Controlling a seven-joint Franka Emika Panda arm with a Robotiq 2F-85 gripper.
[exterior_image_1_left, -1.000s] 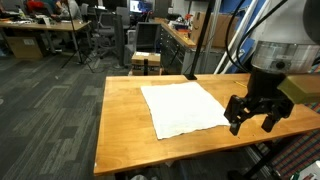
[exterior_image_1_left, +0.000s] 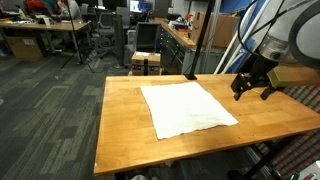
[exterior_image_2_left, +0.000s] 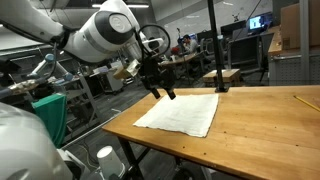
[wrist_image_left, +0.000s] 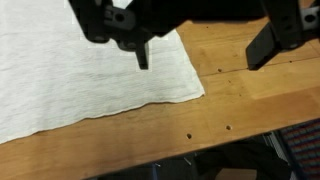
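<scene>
A white cloth (exterior_image_1_left: 185, 108) lies spread nearly flat on the wooden table (exterior_image_1_left: 125, 127). In exterior view 1 my gripper (exterior_image_1_left: 250, 97) hangs above the table, to the right of the cloth, with its fingers apart. Exterior view 2 has the gripper (exterior_image_2_left: 163, 95) over the cloth (exterior_image_2_left: 185, 115) in the picture, clear of it. Looking down in the wrist view, I see the open gripper above a corner of the cloth (wrist_image_left: 100, 80) and bare wood, nothing between its fingers.
The table's front edge (wrist_image_left: 150, 160) runs below the cloth's corner in the wrist view. Bare wood (exterior_image_2_left: 265, 125) lies free on one side of the cloth. A thin yellow stick (exterior_image_2_left: 307, 102) rests at the table's far side.
In exterior view 1 my gripper moved up and slightly right, away from the camera. Its fingers stay apart, and the cloth has not moved.
</scene>
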